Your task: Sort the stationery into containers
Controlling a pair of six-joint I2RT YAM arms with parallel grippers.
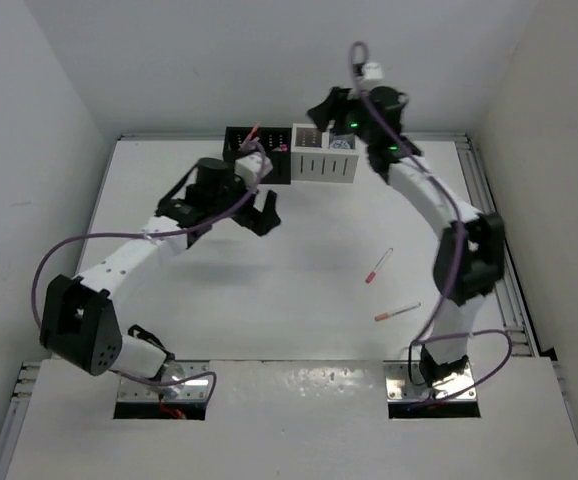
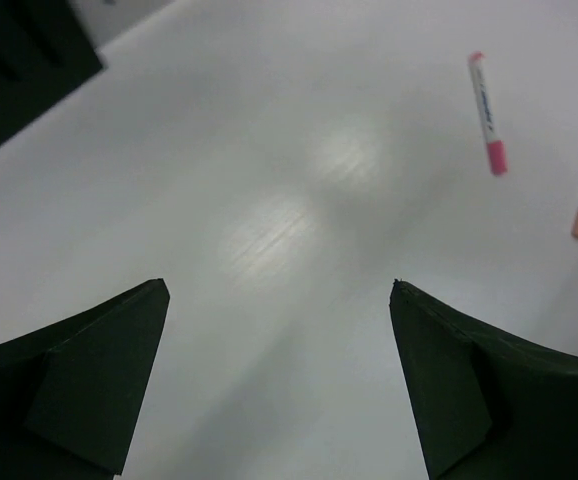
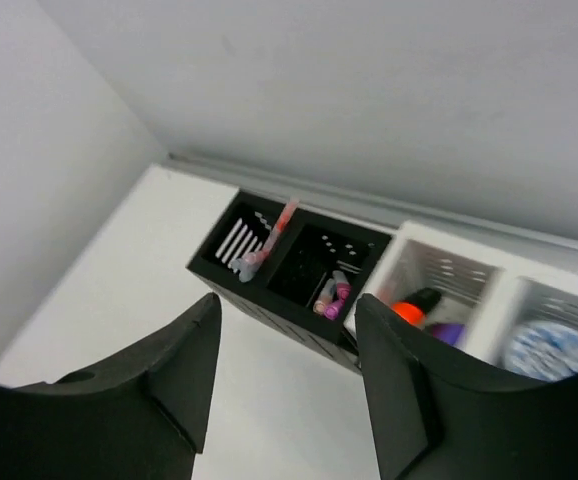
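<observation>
A pink-capped pen (image 1: 379, 264) and an orange-capped marker (image 1: 397, 312) lie on the right of the table; the left wrist view shows both at upper right. At the back, the black container (image 3: 289, 295) holds several pink and reddish pens, and the white container (image 1: 324, 165) holds an orange-and-black item, a purple one and a round patterned one. My left gripper is open over bare table, in front of the black container. My right gripper is open and empty, raised at the white container.
The containers stand side by side near the back wall. The middle and left of the white table (image 1: 299, 260) are clear, with walls beyond both sides.
</observation>
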